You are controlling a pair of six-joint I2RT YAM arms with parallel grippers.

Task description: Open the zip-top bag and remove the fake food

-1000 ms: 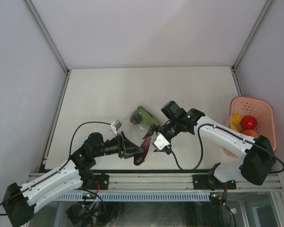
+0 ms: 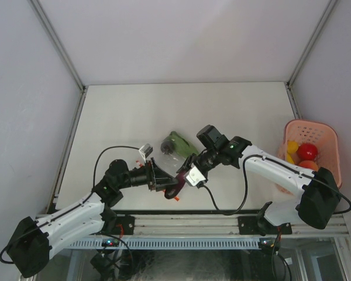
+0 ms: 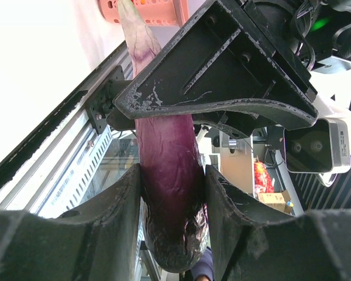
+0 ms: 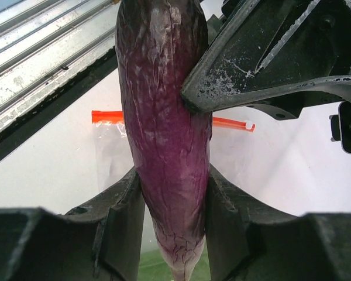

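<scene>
A purple fake eggplant (image 4: 164, 117) hangs above the table between my two arms. My left gripper is shut on its thick end, as the left wrist view shows. In the right wrist view my right gripper has closed on it nearer the pale tip, with both fingers touching its sides. Below lies the clear zip bag (image 4: 111, 152) with an orange strip, flat on the table and partly hidden by the eggplant. Green fake food (image 2: 181, 145) and a dark round item (image 2: 167, 146) show at the bag's far part in the top view.
At the right edge stands a pink basket (image 2: 333, 146) holding a red piece (image 2: 307, 151), an orange one and yellow ones. The back of the white table (image 2: 164, 105) is bare. A metal rail (image 2: 187, 221) runs along the front edge.
The right gripper's fingers have come together from wide apart onto the eggplant, and the right arm has shifted slightly left. The left gripper has kept its hold on the eggplant.
</scene>
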